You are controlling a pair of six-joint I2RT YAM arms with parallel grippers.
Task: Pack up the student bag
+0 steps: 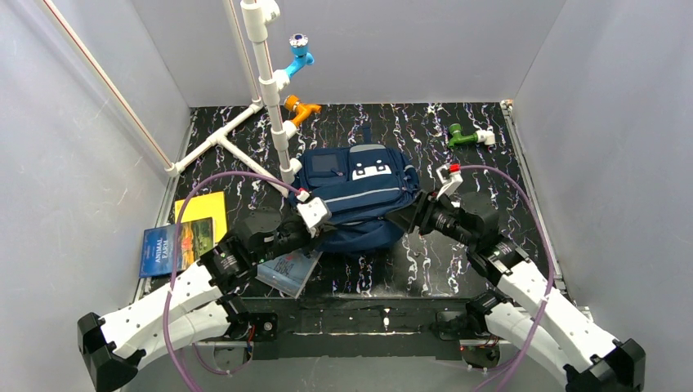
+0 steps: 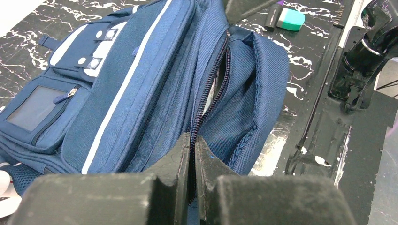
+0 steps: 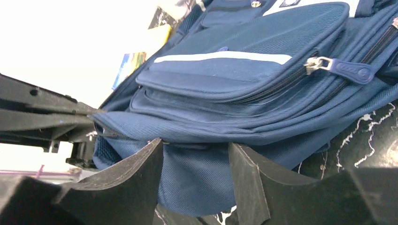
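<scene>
A navy backpack (image 1: pixel 359 188) lies on the black table, its main compartment edge facing the front, zipper tracks (image 2: pixel 209 89) slightly parted. My left gripper is shut on the backpack's zipper edge at its near end. My right gripper stands open over the front fabric flap, at the backpack's right side in the top view; a zipper pull (image 3: pixel 351 70) hangs above it. Books lie at left: a yellow one (image 1: pixel 204 204), Animal Farm (image 1: pixel 159 249) and a pale blue one (image 1: pixel 286 273), partly under the left arm.
A white pipe stand (image 1: pixel 274 98) with blue and orange taps rises behind the backpack; a green tap piece (image 1: pixel 466 139) lies back right. Bare table remains on the right.
</scene>
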